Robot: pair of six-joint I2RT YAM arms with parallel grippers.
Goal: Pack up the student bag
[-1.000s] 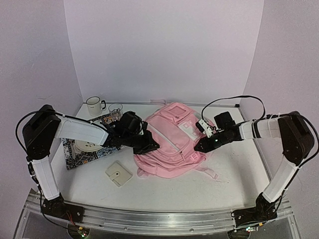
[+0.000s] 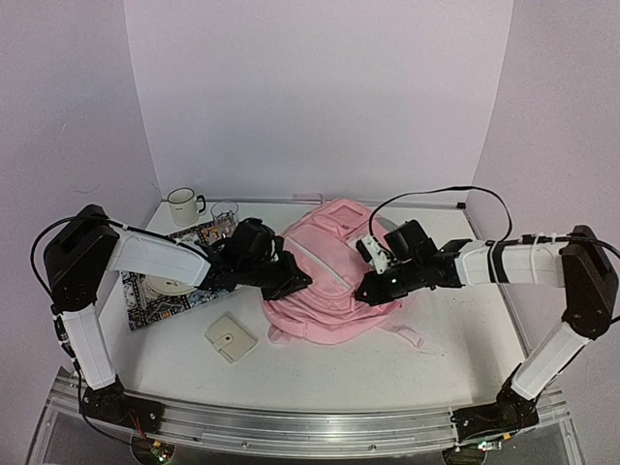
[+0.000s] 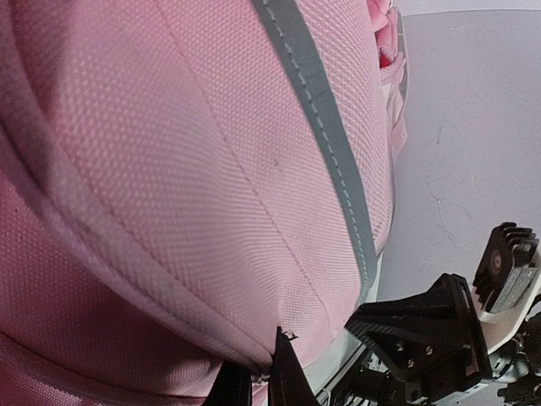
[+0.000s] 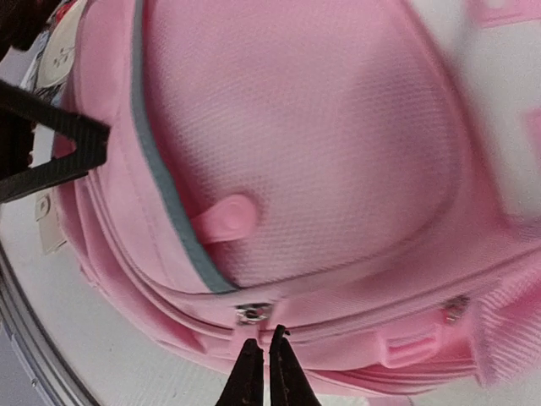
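Observation:
A pink student bag (image 2: 334,254) lies on the table between both arms, with a grey strip running across it. At the bag's left side my left gripper (image 2: 294,288) is low. In the left wrist view a fold of the bag's edge runs between the left gripper's fingers (image 3: 292,376), which are shut on it. My right gripper (image 2: 362,296) is over the bag's right front part. In the right wrist view its fingers (image 4: 281,372) are close together just below a metal zipper slider (image 4: 254,313); whether they hold anything is unclear. The bag's interior is hidden.
A cream notebook-like item (image 2: 231,338) lies left of the bag. Farther left are a white mug (image 2: 184,206), a clear glass (image 2: 225,211) and a plate (image 2: 170,286) on a patterned mat (image 2: 145,308). The table's right and front areas are clear.
My right gripper has moved left over the bag, from its right edge toward the middle. The left gripper has hardly moved, and the bag's front has shifted slightly.

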